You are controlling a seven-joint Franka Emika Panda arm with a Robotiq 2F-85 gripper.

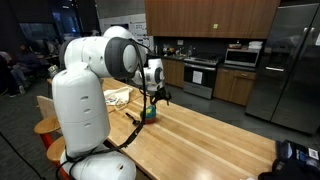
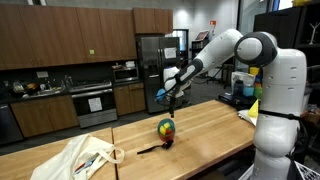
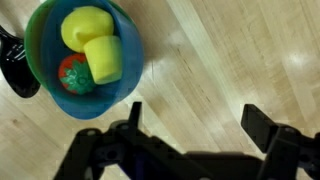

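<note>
A blue and green bowl (image 3: 130, 70) fills the upper left of the wrist view. Inside it lie a rounded yellow piece (image 3: 87, 28), a yellow cup-like piece (image 3: 104, 60) and a red piece with a green top (image 3: 76, 73). My gripper is open above the table, its fingers wide apart and only bare wood between them. The bowl is beyond the left finger in that view. In the second exterior view the bowl (image 2: 166, 128) stands on the table beneath the gripper (image 2: 173, 105).
A black spoon-like utensil (image 3: 14, 62) lies beside the bowl. White cloth (image 2: 78, 158) covers part of the table on the left of the second exterior view. Much of the wooden table (image 1: 200, 145) is clear. A person sits in the background.
</note>
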